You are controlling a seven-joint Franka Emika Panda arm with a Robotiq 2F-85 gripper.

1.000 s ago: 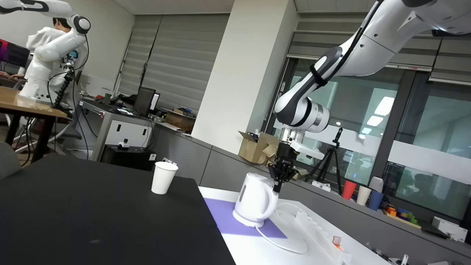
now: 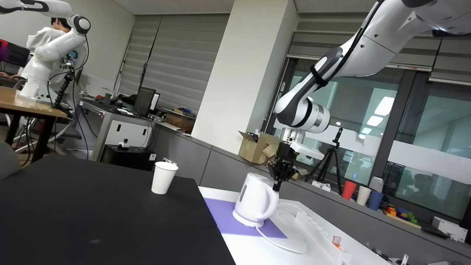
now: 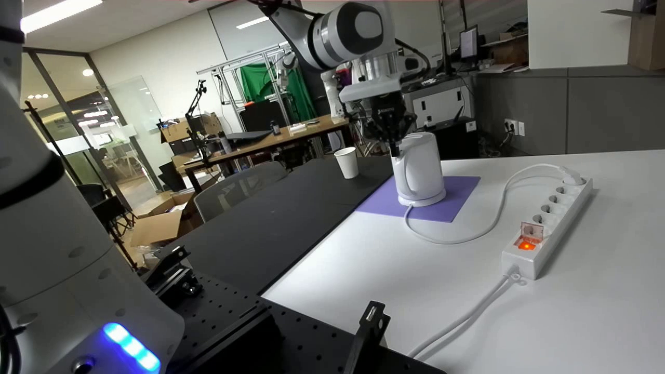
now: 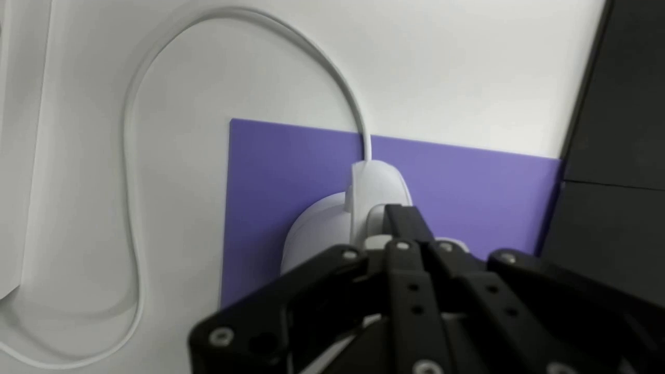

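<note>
A white electric kettle [image 2: 255,201] stands upright on its base over a purple mat [image 3: 459,193]. My gripper [image 2: 276,186] points down at the top of the kettle's handle [image 4: 381,184], its black fingers [image 4: 408,221] shut together with nothing visible between them. In the wrist view the fingertips overlap the handle's upper end; whether they touch it cannot be told. Most of the kettle's body is hidden behind the gripper there.
A white power strip [image 3: 548,227] with a lit orange switch lies on the white table [image 3: 598,299]; the kettle's cord [image 3: 499,209] loops to it. A paper cup [image 2: 163,177] stands on the black table [image 2: 97,212].
</note>
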